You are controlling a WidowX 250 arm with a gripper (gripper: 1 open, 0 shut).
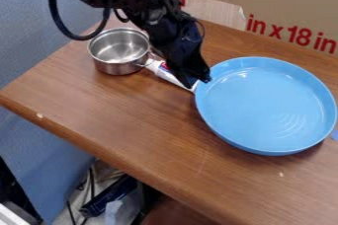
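Observation:
My black gripper (pixel 192 71) hangs low over a white and red toothpaste tube (pixel 161 71), beside the left rim of a large blue plate (pixel 264 106). The tube lies between a small steel pot (pixel 119 52) and the plate, and is partly hidden behind the gripper. Whether the fingers are open or around the tube can't be made out.
The wooden table (pixel 132 130) is clear at the front left. A cardboard box (pixel 271 12) stands at the back, a blue padded wall is at the left, and clutter lies on the floor below the table's edge.

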